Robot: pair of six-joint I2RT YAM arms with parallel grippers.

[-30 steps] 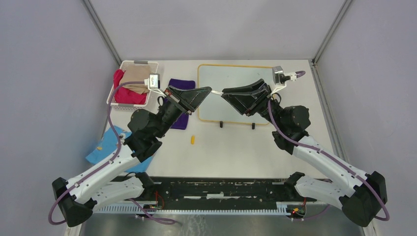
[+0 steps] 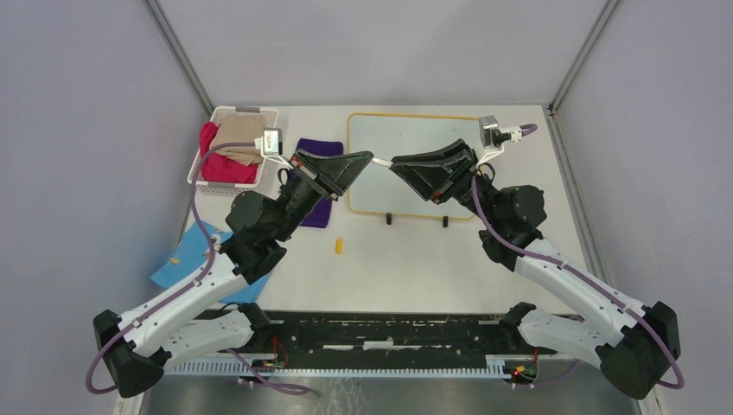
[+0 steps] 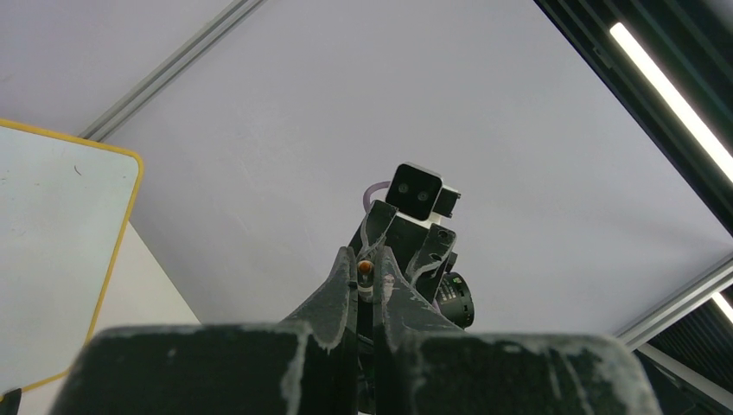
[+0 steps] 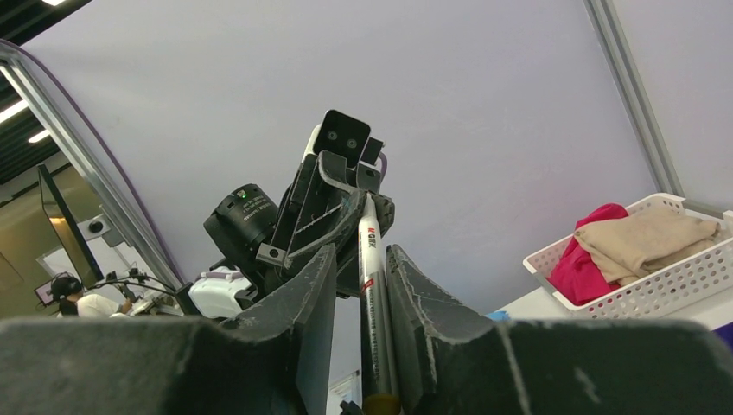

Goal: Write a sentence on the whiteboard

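A white marker (image 2: 381,162) is held level in the air between my grippers, over the whiteboard (image 2: 385,186). My left gripper (image 2: 366,157) is shut on one end; in the left wrist view the marker's orange tip (image 3: 366,268) shows between its fingers. My right gripper (image 2: 397,165) surrounds the other end, and the right wrist view shows the marker (image 4: 372,259) lying lengthwise between its fingers. Whether these fingers press on it is hard to tell. The whiteboard (image 3: 60,242) carries a small dark stroke near its top right in the left wrist view.
A white basket (image 2: 225,188) with red and tan cloths stands back left. A purple cloth (image 2: 315,216) lies beside the board, a blue sheet (image 2: 173,268) front left, and a small yellow piece (image 2: 339,245) and dark pieces (image 2: 389,219) on the table, whose front middle (image 2: 389,277) is clear.
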